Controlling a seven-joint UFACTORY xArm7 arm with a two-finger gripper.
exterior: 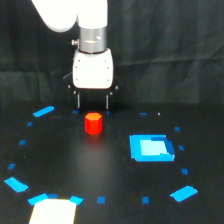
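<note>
A red-orange block (93, 124) with an angular outline rests on the black table, left of centre. Above it in the picture hangs my gripper (93, 101), with its white hand (92, 71) upright. Its dark fingers are spread wide, one toward each side, and nothing shows between them. The fingertips are faint against the dark background. Whether they are straight over the block or somewhat behind it, I cannot tell.
Right of the block lies a blue square (135, 148) with a white middle. A cream square (52, 212) is cut off by the bottom edge. Blue tape strips (184, 193) and small blue marks are scattered about. The table's middle front is clear.
</note>
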